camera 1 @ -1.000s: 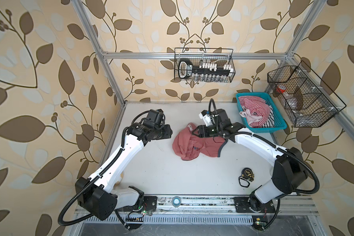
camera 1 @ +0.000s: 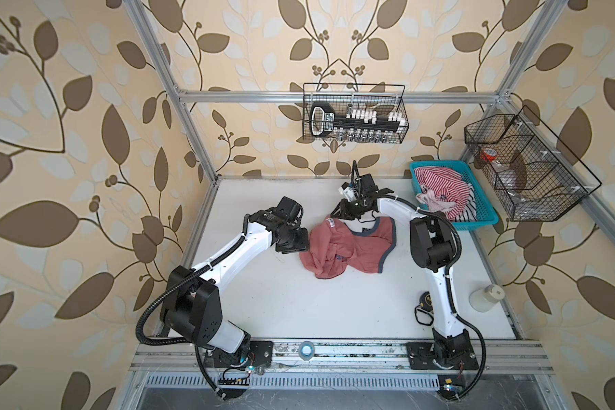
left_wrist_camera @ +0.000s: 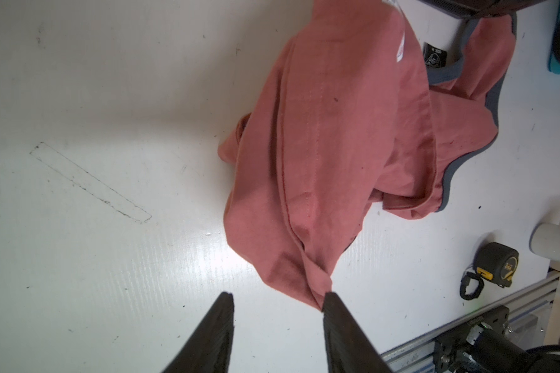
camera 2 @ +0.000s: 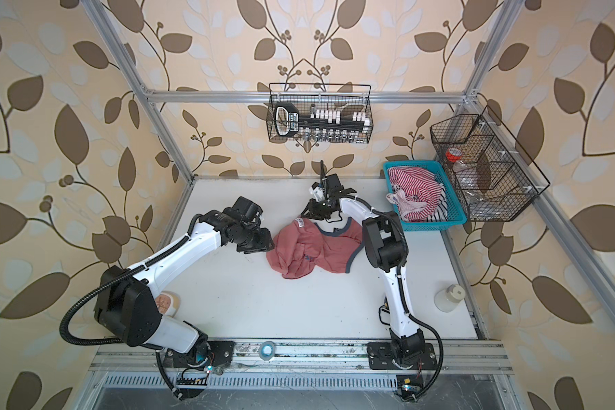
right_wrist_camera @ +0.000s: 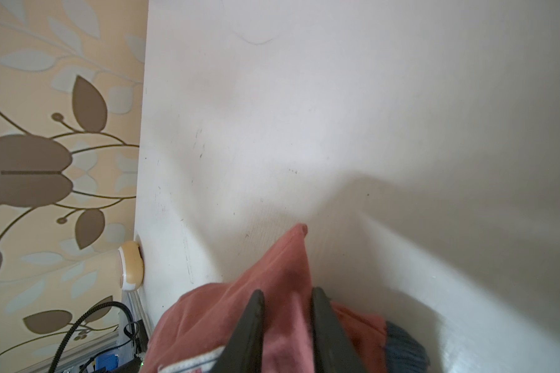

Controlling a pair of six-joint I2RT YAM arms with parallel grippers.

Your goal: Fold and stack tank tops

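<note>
A red tank top (camera 1: 372, 251) with dark grey trim lies crumpled on the white table, bunched on its left and flatter on its right. My left gripper (camera 1: 295, 240) is at the garment's left edge; in the left wrist view its fingers (left_wrist_camera: 216, 329) stand apart with bare table between them. At the far edge of the cloth is my right gripper (camera 1: 342, 210). In the right wrist view a raised peak of red fabric (right_wrist_camera: 286, 267) shows between its parted fingers, and whether they touch the cloth is unclear.
A teal basket (camera 1: 486, 205) holding striped clothes stands at the back right. A white bottle (camera 1: 486, 298) and a tape measure (left_wrist_camera: 496, 263) sit at the right front. The table's left and front middle are clear.
My right gripper has moved back and slightly left to the far edge of the cloth. The left gripper has come right and a little forward, near the cloth's left edge.
</note>
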